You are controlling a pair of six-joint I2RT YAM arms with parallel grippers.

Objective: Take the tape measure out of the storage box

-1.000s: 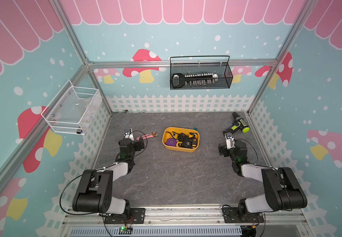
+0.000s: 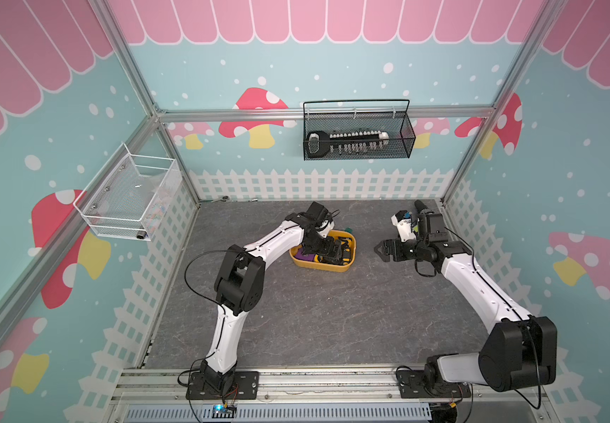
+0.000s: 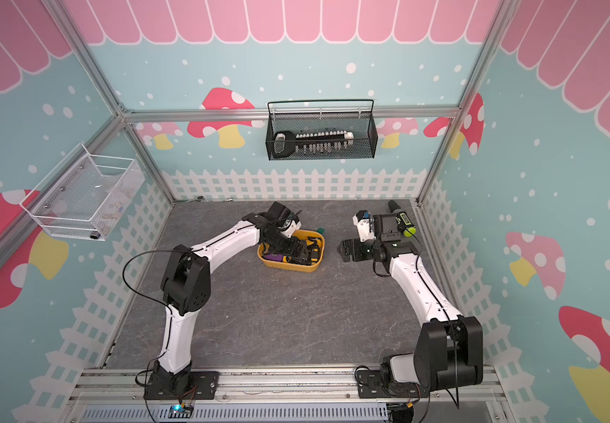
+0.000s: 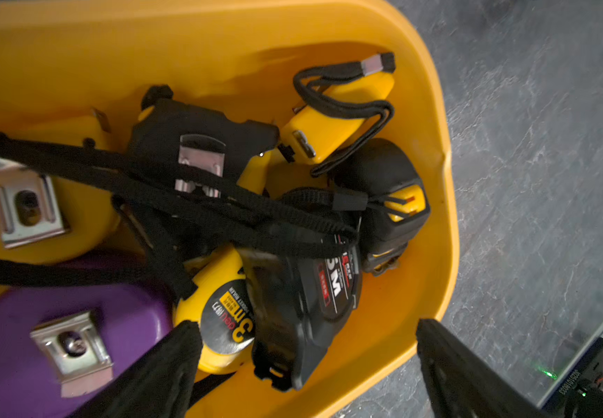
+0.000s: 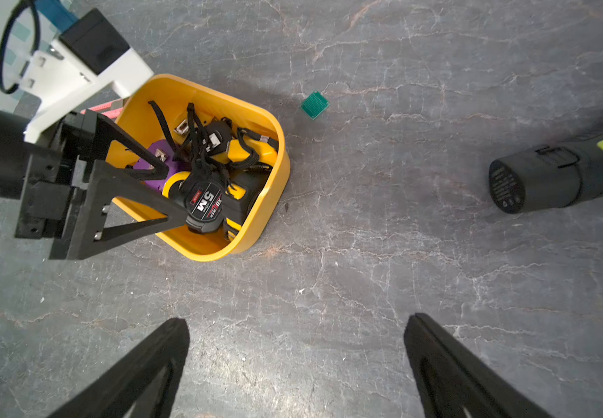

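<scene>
The yellow storage box (image 2: 324, 266) stands mid-table, holding several tape measures. In the left wrist view I see a black 5M tape measure (image 4: 301, 292), a yellow 3m one (image 4: 221, 317), a purple one (image 4: 130, 306) and a small black-and-yellow one (image 4: 392, 202), with black straps lying across them. My left gripper is over the box, its fingers apart, the tips near the black 5M tape measure; nothing is held. My right gripper (image 2: 383, 250) hangs open and empty to the right of the box, over bare table.
A black-and-green power drill (image 5: 559, 170) lies at the back right, partly behind my right arm. A small green piece (image 5: 314, 104) lies behind the box. A wire basket (image 2: 358, 151) hangs on the back wall. The front of the table is clear.
My left arm has swung from the left side to over the storage box. My right gripper has moved left and farther back, closer to the box. The box stands where it was.
</scene>
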